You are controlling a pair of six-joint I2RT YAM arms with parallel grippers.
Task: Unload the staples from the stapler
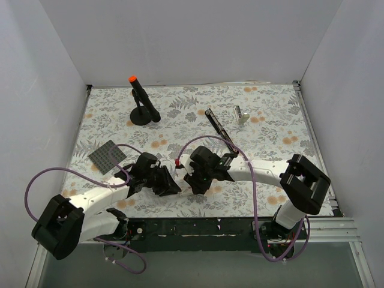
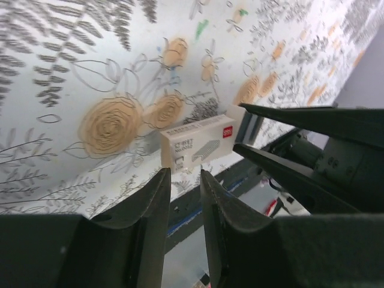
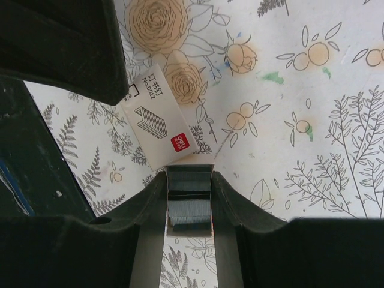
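A white staples box [image 2: 201,141] [image 3: 157,120] with a red label lies on the floral surface. My right gripper is shut on a small block of staples in a pale holder, just beside the box's end; in the left wrist view its dark fingers reach in from the right. My left gripper points at the other end of the box, close to it, its fingertips slightly apart. The stapler [image 1: 221,130] lies long and dark behind the arms.
A small white-grey object [image 1: 241,114] stands at the back right. A black stand with an orange-topped cylinder [image 1: 144,102] is at the back left, a grey mat [image 1: 107,157] at the left. The table's front edge is close below both grippers.
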